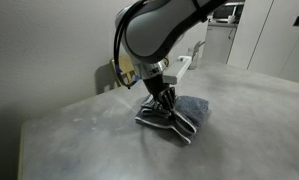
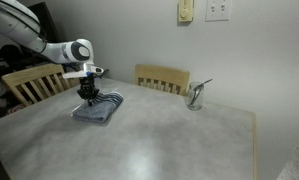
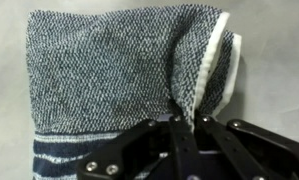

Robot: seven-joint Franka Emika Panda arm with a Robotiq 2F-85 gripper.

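Observation:
A folded grey-blue towel (image 1: 192, 108) with white edging lies on the table. Dark and white stripes cross its lower left part in the wrist view, where the cloth (image 3: 99, 70) fills much of the frame. My gripper is shut on the towel, gripping it close to a white hem that bunches up between the fingers. From the opposite side, the gripper (image 2: 89, 98) points down onto the towel (image 2: 95, 110), and stripes show along its far edge. Most of the cloth still rests on the tabletop; the pinched fold is partly hidden by the fingers.
The grey table (image 2: 179, 140) is bare across its middle and right. A glass with a utensil (image 2: 196, 98) stands near the back edge. Wooden chairs (image 2: 161, 78) are tucked along the far side, one of them behind the arm.

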